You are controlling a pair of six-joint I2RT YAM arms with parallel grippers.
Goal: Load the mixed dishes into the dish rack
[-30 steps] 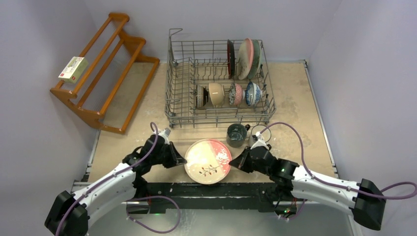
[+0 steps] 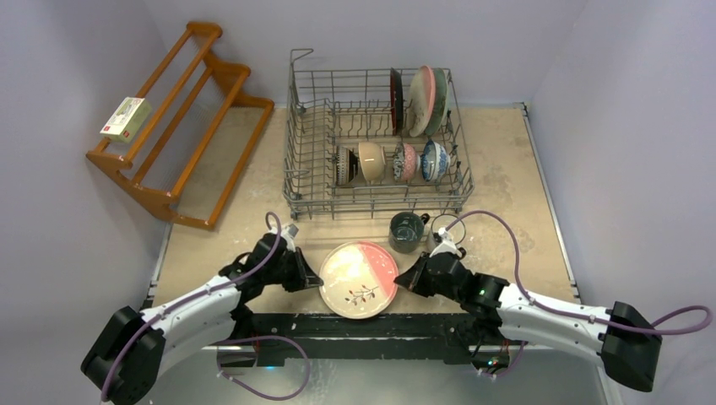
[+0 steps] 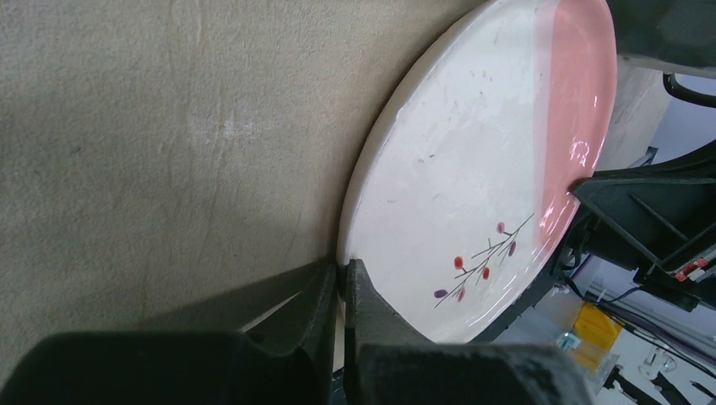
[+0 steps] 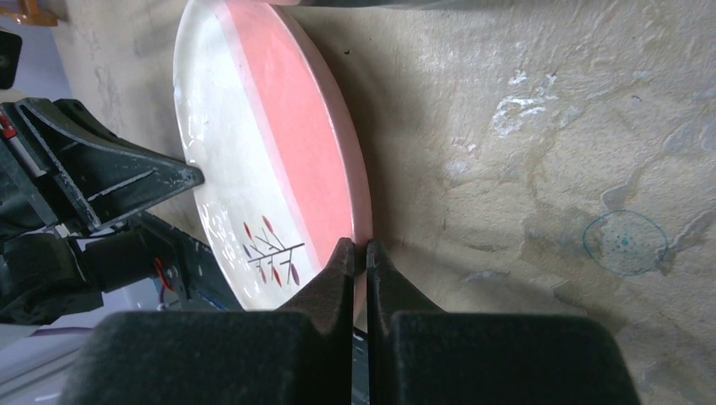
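Observation:
A pink and cream plate (image 2: 358, 280) with a twig pattern lies at the front centre, between my grippers. My left gripper (image 2: 317, 281) is shut, its tips against the plate's left edge (image 3: 371, 160); my right gripper (image 2: 398, 279) is shut at the right edge, tips against the pink rim (image 4: 338, 118). I cannot tell whether either holds the rim. The wire dish rack (image 2: 308, 194) behind holds upright plates (image 2: 422, 97) at the back right and several bowls (image 2: 371, 160) in front of them.
A dark mug (image 2: 405, 232) and a clear glass (image 2: 456, 226) stand between the rack and my right gripper. A wooden rack (image 2: 198, 194) with a small box (image 2: 126, 118) is at the left. The rack's left part is empty.
The left arm and gripper have shifted slightly toward the front, and the plate with them by a few pixels. The right arm has barely moved.

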